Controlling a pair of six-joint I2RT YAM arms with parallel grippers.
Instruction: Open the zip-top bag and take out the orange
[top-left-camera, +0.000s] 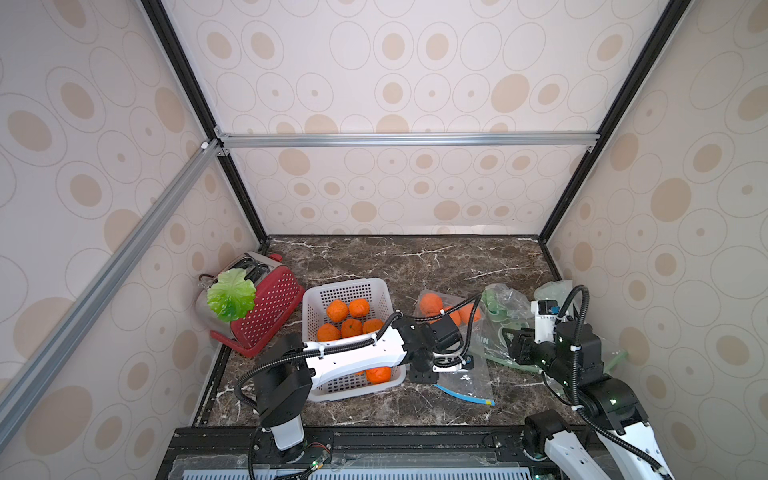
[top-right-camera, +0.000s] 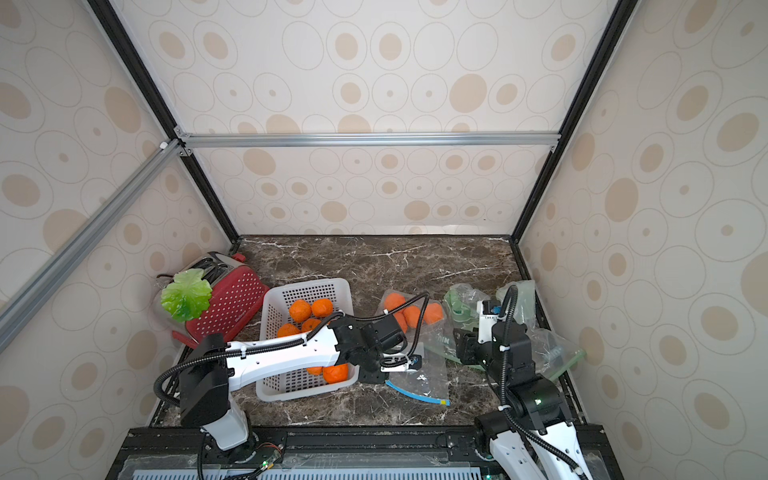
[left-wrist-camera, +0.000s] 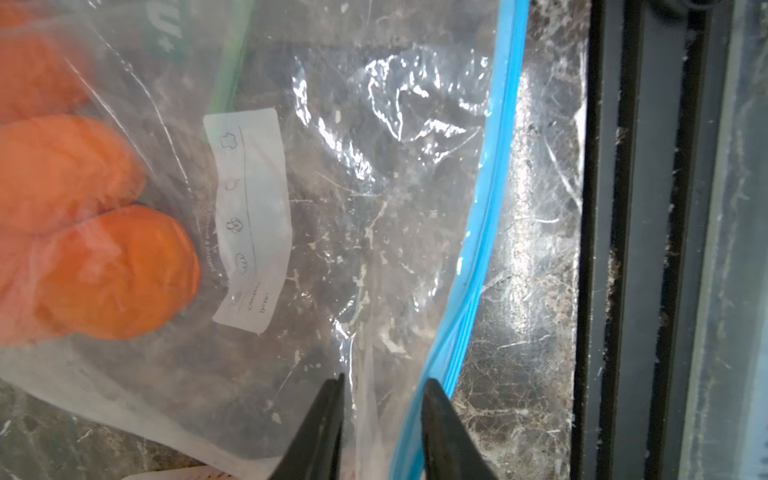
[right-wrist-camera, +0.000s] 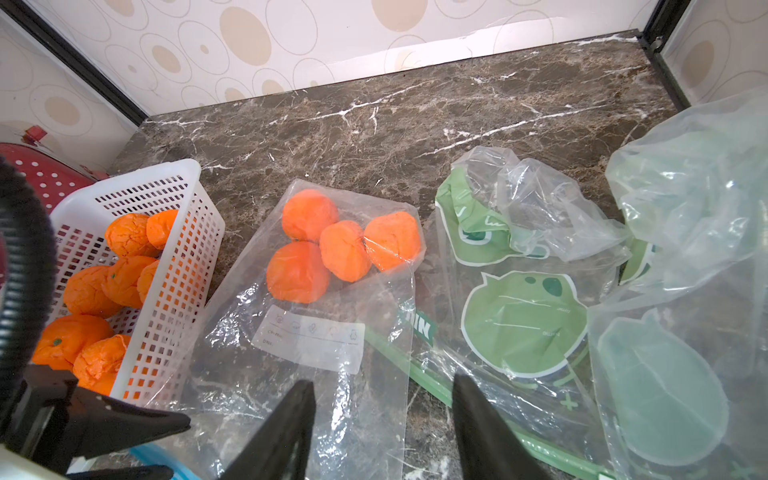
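Note:
A clear zip top bag (right-wrist-camera: 240, 384) lies flat to the right of the basket, its blue zip strip (left-wrist-camera: 478, 224) along the front edge. Several oranges (right-wrist-camera: 345, 249) are bunched at the bag's far end under the film. My left gripper is at the strip's left end, fingers apart. The blue strip passes close by one finger in the left wrist view; in the right wrist view it shows between my left gripper's two fingertips. Whether either finger touches it, I cannot tell. My right gripper stands open over the table at right, nothing between its fingers.
A white basket (right-wrist-camera: 196, 264) holding several oranges stands left, partly under my left arm. Green-printed plastic bags (right-wrist-camera: 524, 320) lie right of the zip bag. A red dotted bag (top-left-camera: 268, 312) with a lettuce leaf (top-left-camera: 231, 294) is far left. The table's back strip (top-left-camera: 400, 260) is clear.

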